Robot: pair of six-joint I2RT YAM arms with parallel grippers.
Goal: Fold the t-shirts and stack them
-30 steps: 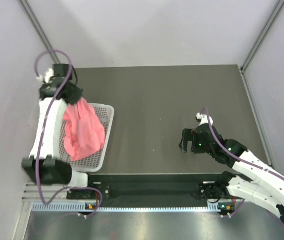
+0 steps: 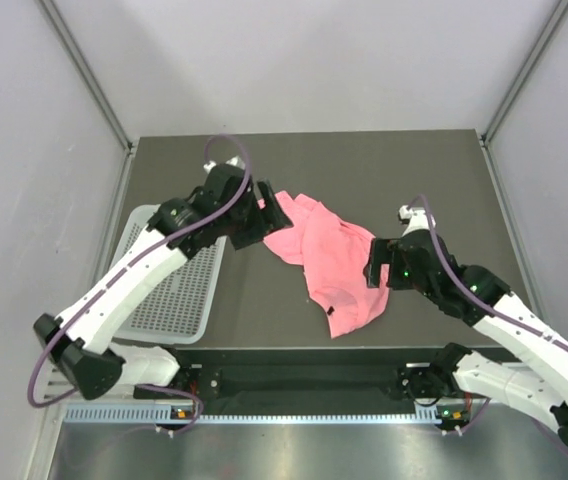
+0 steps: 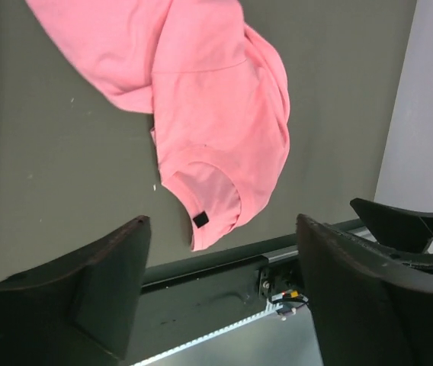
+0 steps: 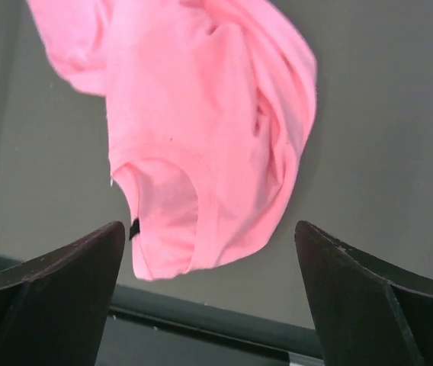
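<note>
A crumpled pink t-shirt (image 2: 339, 255) lies across the middle of the grey table, its collar end toward the front edge; a small dark tag (image 3: 200, 219) shows at the collar. Over the upper left of the shirt is my left gripper (image 2: 276, 212), its fingers apart and empty in the left wrist view. At the shirt's right side my right gripper (image 2: 378, 262) hovers, also with parted fingers. In the right wrist view the shirt (image 4: 194, 137) lies beyond the fingertips, with nothing held. Part of the shirt is hidden beneath the grippers in the top view.
A white perforated basket (image 2: 204, 305) stands empty on the left, partly covered by the left arm. Bare table (image 2: 434, 170) stretches behind and to the right. White walls close in both sides and the back.
The pink shirt was lifted out of the basket by the left gripper, carried right and released onto the table. The right gripper has shifted slightly and now stands beside the cloth.
</note>
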